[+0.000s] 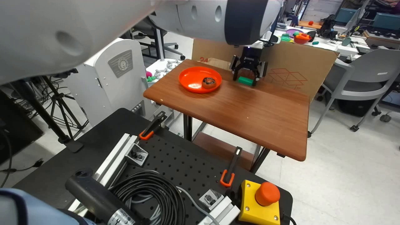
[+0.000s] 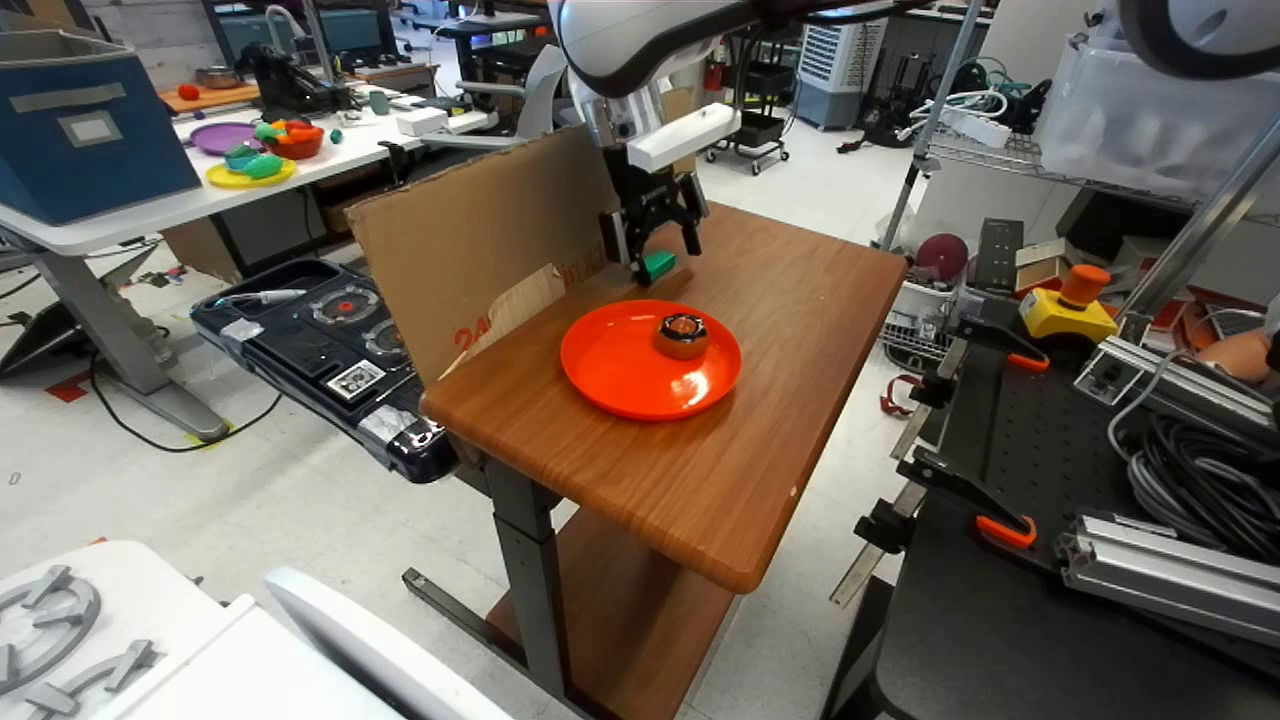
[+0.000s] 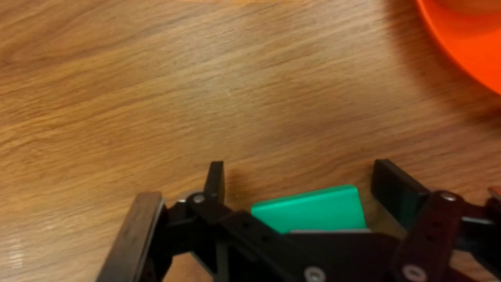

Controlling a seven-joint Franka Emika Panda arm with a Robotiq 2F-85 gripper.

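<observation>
A green block lies on the wooden table near the cardboard. My gripper is open around it, one finger at each side, with bare wood showing between block and fingers in the wrist view. In exterior view 1 the gripper points down, its fingertips close to the tabletop. The same block shows partly behind a finger in exterior view 2. An orange-red plate rests on the table beside the gripper, bearing a small brown, dark-topped round object.
A cardboard sheet stands upright along the table's far edge, close behind the gripper. Much of the wooden tabletop is clear. A black pegboard bench with clamps and coiled cable stands in front.
</observation>
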